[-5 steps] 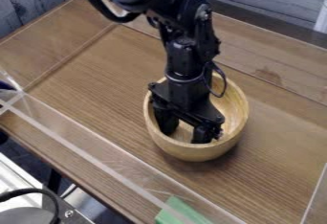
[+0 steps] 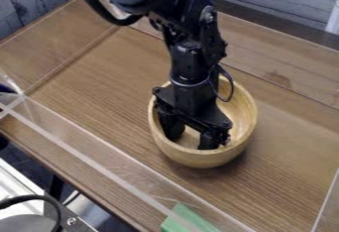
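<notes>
A pale wooden bowl (image 2: 201,156) rests on the wooden table, slightly right of the middle of the camera view. My black gripper (image 2: 191,125) reaches down from the top into the bowl, its lower parts inside the rim. Its dark body covers much of the bowl's interior, so I cannot tell whether it is open or shut, or whether anything is between its fingers.
The table (image 2: 93,67) is bare to the left and right of the bowl. A pale green object (image 2: 187,219) is at the bottom edge. A wall runs along the back, and clear strips border the table's near left and right sides.
</notes>
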